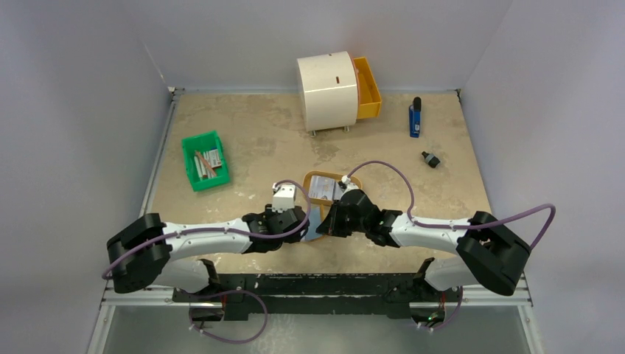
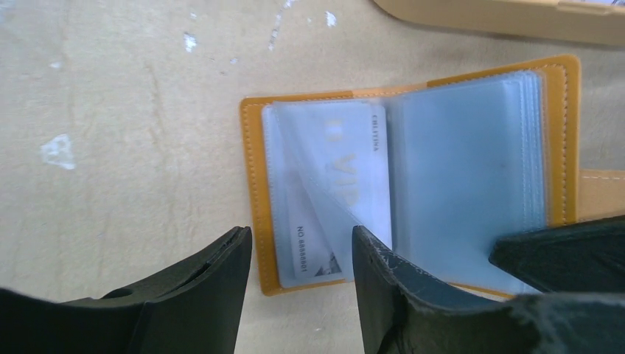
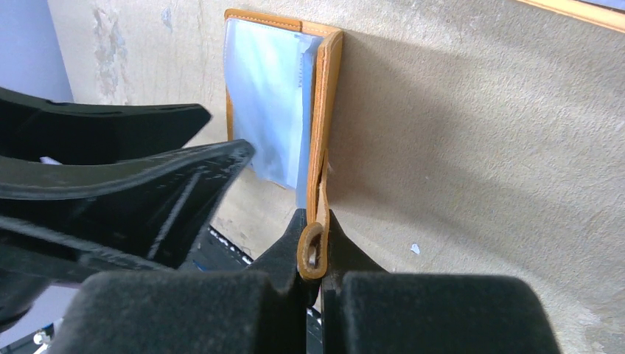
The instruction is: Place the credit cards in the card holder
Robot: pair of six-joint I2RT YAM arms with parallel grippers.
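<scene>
A tan card holder (image 2: 258,184) with clear sleeves lies open low in the middle of the table. A white card (image 2: 346,177) sits in its left side under plastic, with loose sleeve leaves (image 2: 464,169) standing to its right. My left gripper hangs part open over that left side, nothing visible between its fingertips. My right gripper is shut on the holder's right outer edge, seen as folded tan leather in the right wrist view.
A tan tray (image 1: 354,177) with cards lies just behind the holder. A green bin (image 1: 188,162), a white drum machine (image 1: 326,88), a blue tool (image 1: 414,122) and a small dark object (image 1: 431,159) stand farther back.
</scene>
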